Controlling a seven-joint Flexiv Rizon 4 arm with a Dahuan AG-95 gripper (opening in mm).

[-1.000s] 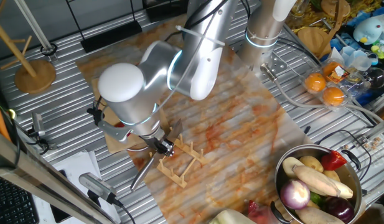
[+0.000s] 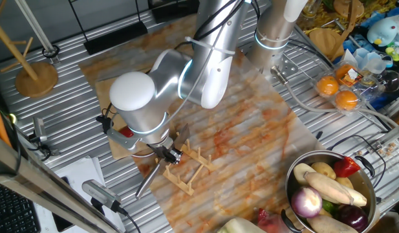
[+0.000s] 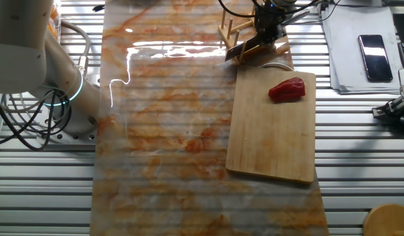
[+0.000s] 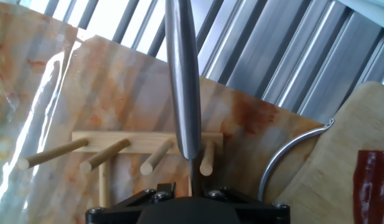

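A wooden rack with upright pegs [image 2: 178,184] stands on the marbled sheet. A knife lies across it in exterior view 1, with its metal handle [image 2: 147,178] sticking out past the sheet's edge. My gripper [image 2: 171,156] is down at the rack, close to the blade [image 2: 183,135]. In the wrist view the handle [image 4: 184,81] runs up from the rack's peg bar [image 4: 142,142]. The blade, seen edge-on, drops toward the space between my dark fingertips. Whether they touch it cannot be made out.
Beside the rack lies a cutting board [image 3: 270,141] bearing a red pepper [image 3: 287,90]. A pot [image 2: 293,188] full of vegetables stands at the lower right in exterior view 1. A phone [image 3: 375,58] rests on papers. Much of the marbled sheet [image 3: 169,131] is bare.
Over the last second the arm's wrist has shifted slightly right and down in exterior view 1, its fingers staying beside the rack. Knife and rack look unmoved.
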